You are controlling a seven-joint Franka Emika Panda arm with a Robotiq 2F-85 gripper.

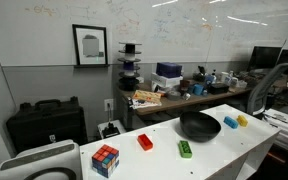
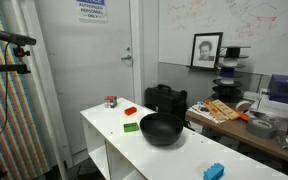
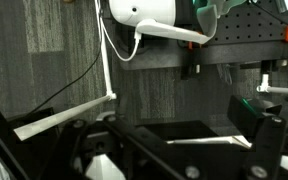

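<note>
On the white tabletop in exterior view 1 sits a black bowl, with a multicoloured puzzle cube at the near left. A red block and a green block lie between them. Beyond the bowl are a blue block and a yellow block. Exterior view 2 also has the bowl, the green block and the blue block. Only the wrist view holds my gripper, dark and open along the bottom edge, away from all these objects.
Below the gripper are dark floor, cables and a white device beside a dark perforated surface. A cluttered wooden bench runs behind the white table. Tabletop with small blocks on it surrounds the bowl.
</note>
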